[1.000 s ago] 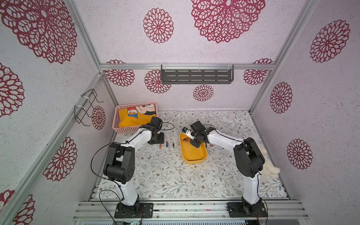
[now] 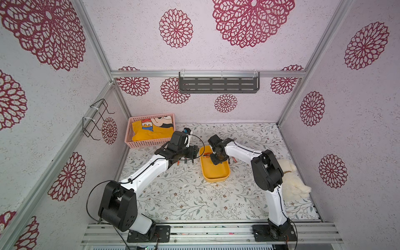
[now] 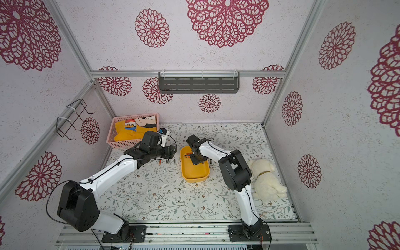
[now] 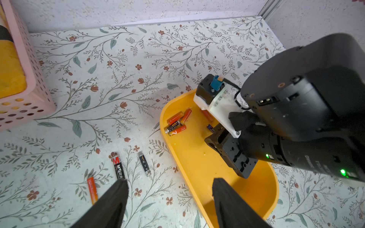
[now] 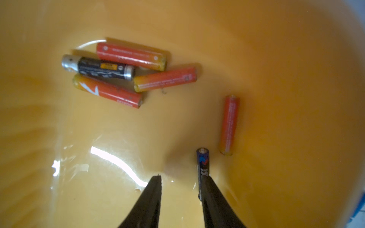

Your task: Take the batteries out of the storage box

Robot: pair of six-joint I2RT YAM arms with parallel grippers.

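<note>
The yellow storage box (image 4: 178,159) holds several batteries. In the right wrist view, a black battery (image 5: 102,68) lies clustered with three red-orange ones at one end. Apart from these lie a red battery (image 5: 229,125) and a dark blue battery (image 5: 203,163). My right gripper is open inside the box; one finger partly covers the dark blue battery, which is not gripped. In the left wrist view my left gripper is open and empty, above the table by the box's left side. On the table lie an orange battery (image 4: 92,190) and two black batteries (image 4: 118,167).
A pink basket (image 2: 150,143) with yellow cloth stands at the back left. More batteries (image 2: 234,159) lie right of the box. A white plush toy (image 2: 293,185) sits at the far right. The front of the table is clear.
My left arm has swung right, from over the table batteries toward the box. My right gripper has shifted slightly over the box.
</note>
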